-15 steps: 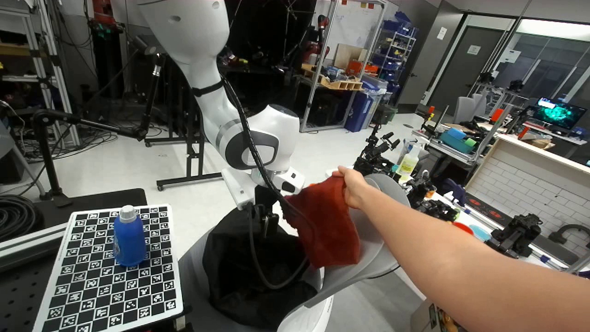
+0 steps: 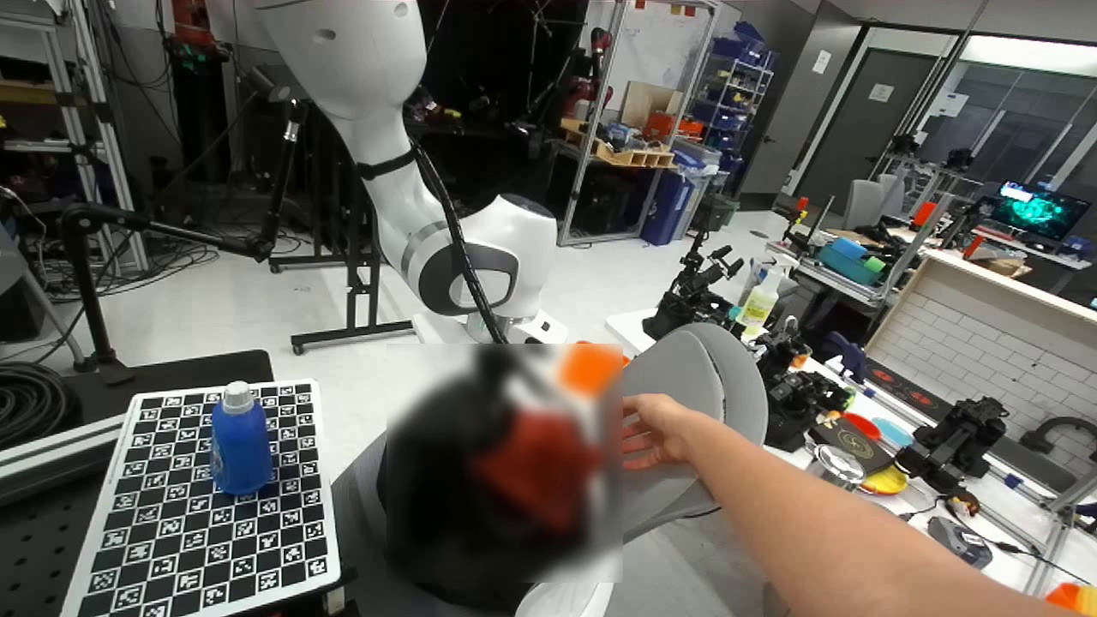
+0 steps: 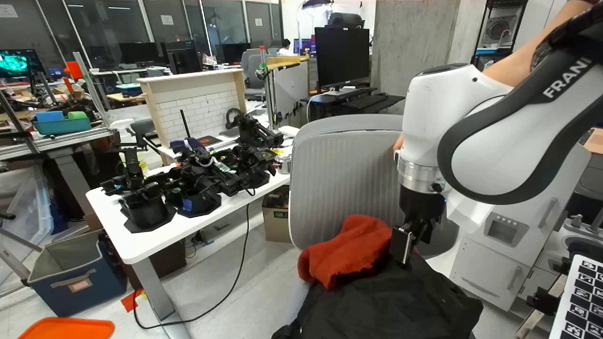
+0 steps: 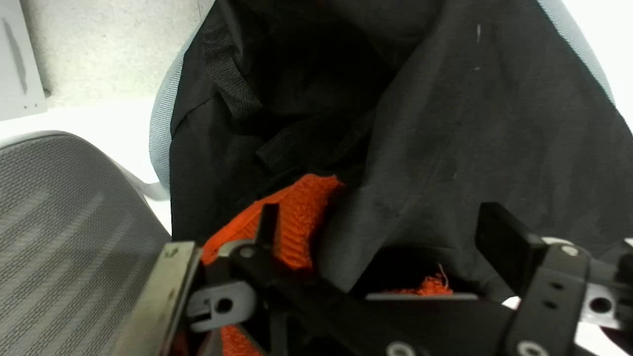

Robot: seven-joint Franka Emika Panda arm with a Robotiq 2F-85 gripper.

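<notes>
A red-orange cloth (image 3: pixel 346 248) lies bunched at the chair-back side of a black fabric bag (image 3: pixel 390 308) on the chair seat. My gripper (image 3: pixel 410 248) points down over the bag, right beside the cloth. In the wrist view the fingers stand wide apart, and the gripper is open. Beneath and behind its left finger shows part of the cloth (image 4: pixel 302 219); a small red scrap appears low between the fingers. Dark folds of the bag (image 4: pixel 474 118) fill most of that view. Exterior view 1 is blurred around the gripper and cloth.
A person's bare hand (image 2: pixel 658 427) is at the grey chair back (image 2: pixel 746 380). On a checkered board (image 2: pixel 154 514) to the left stands a blue bottle (image 2: pixel 242 447). A white table (image 3: pixel 133 243) carrying black devices is beyond the chair.
A second ago the person's hand held the cloth up beside the gripper. Now the cloth sits lower, on the bag, and the hand has withdrawn to the chair back. The arm looks unmoved.
</notes>
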